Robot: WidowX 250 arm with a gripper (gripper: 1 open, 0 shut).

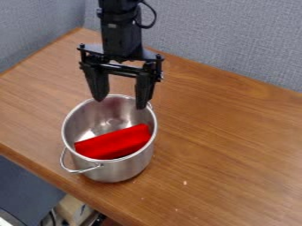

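My black gripper (122, 88) hangs over a steel pot (127, 169), its two fingers spread wide and open with nothing between them, their tips around the height of the pot's back rim as seen here. A red rectangular block (113, 141) lies on its side inside the pot, toward the front. The pot has a wire handle at its front left.
The wooden table (230, 150) is clear to the right and at the back left. Its left front edge runs beside the pot, with a dark area beyond it. Grey walls stand behind.
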